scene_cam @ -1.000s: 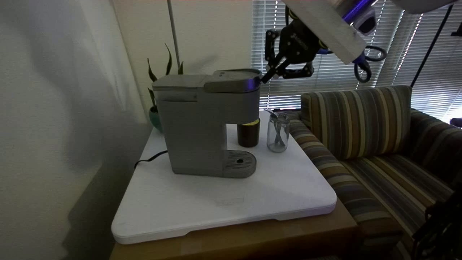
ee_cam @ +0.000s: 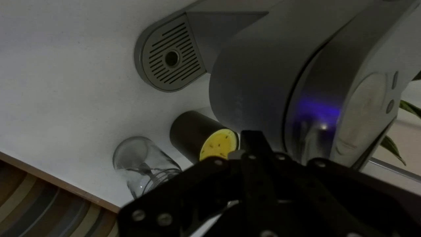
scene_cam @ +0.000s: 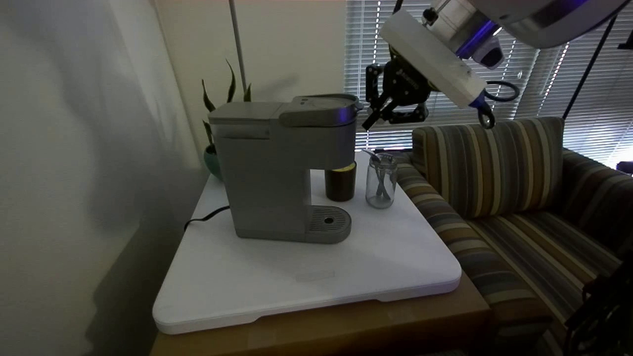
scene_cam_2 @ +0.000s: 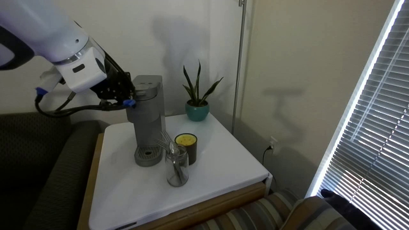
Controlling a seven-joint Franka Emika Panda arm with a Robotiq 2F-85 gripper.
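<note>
A grey coffee maker (scene_cam: 261,172) stands upright on the white table (scene_cam: 255,285). Its lid (scene_cam: 317,110) is down. In exterior view 1 my gripper (scene_cam: 366,125) is just right of the lid's front edge, its fingers together and pointing down-left. Nothing shows between them. From the wrist, the gripper appears close beside the front of the lid (ee_cam: 315,114); whether it touches is unclear. The drip tray (ee_cam: 171,57) is empty. In exterior view 2 the fingertips are hidden by the gripper's own body and cable.
Beside the machine stand a dark cup with a yellow top (scene_cam_2: 186,147) and a glass jar (scene_cam_2: 177,170) holding forks and spoons. Farther back is a potted plant (scene_cam_2: 197,111). A striped armchair (scene_cam: 486,172) borders the table. The table's front part is clear in exterior view 1.
My gripper has moved down and its fingertips slightly right, from level with the lid's front edge to a little below it. The coffee maker and its lid look the same.
</note>
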